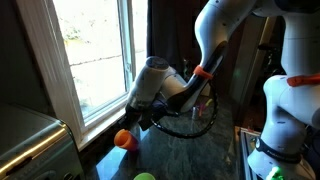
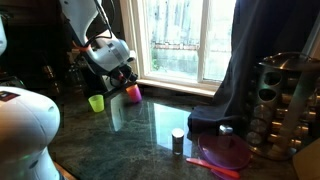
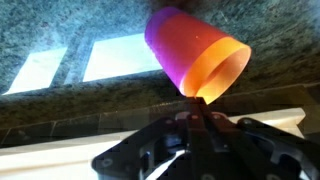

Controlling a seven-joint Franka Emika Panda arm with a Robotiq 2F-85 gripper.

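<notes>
An orange cup with a pink-purple lower part is tilted at the gripper's tip near the window; exterior view 2 shows the same cup just below the arm's hand. In the wrist view the cup has its open orange mouth facing the camera. My gripper is shut right by the lower edge of the cup's rim, and nothing clearly shows between its fingers. Whether the fingertips touch the rim cannot be told. A yellow-green cup stands apart to the left in exterior view 2.
The window sill runs close behind the gripper. A pink lid-like object, a red utensil and a small jar sit far to the right. Open counter lies between.
</notes>
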